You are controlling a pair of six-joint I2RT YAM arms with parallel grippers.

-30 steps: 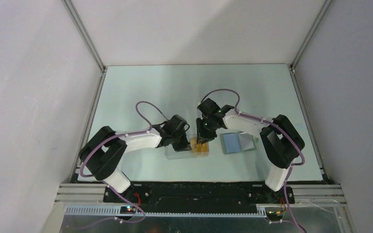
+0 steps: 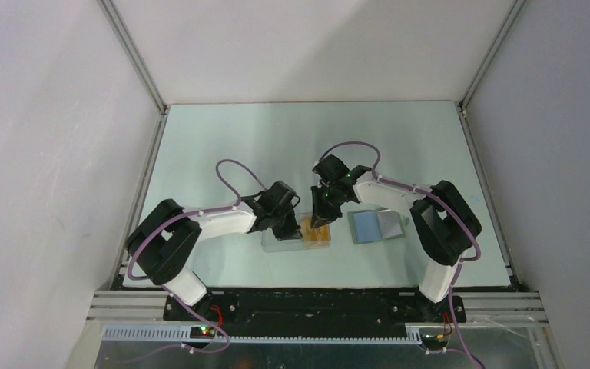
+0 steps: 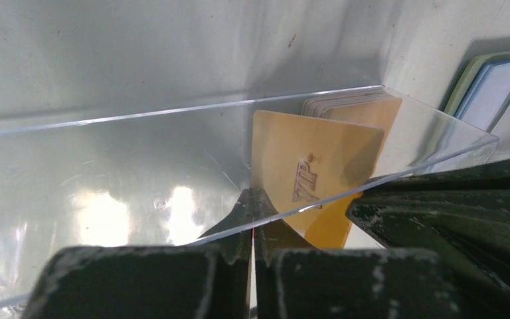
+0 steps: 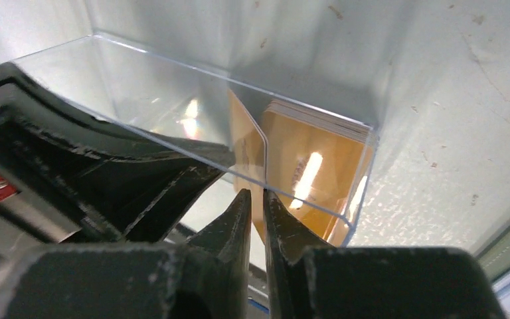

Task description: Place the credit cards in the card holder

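A clear card holder point(image 2: 275, 244) lies on the table with a stack of gold cards point(image 4: 312, 156) at its right end. One more gold card point(image 3: 315, 156) stands steeply tilted in front of that stack, inside the holder's walls. My right gripper is shut on this card's edge, above the near rim. Beside the card's left edge, my left gripper is shut, its tips at or touching the card. Whether any of the card lies between the left fingers cannot be told. From above, both grippers hide part of the holder.
Right of the holder is a greenish tray point(image 2: 369, 241) bearing a blue stack point(image 2: 367, 227) and a grey-white stack point(image 2: 389, 224). The two grippers stand very close together. The back half of the table is free.
The left arm, holder and tray look unmoved.
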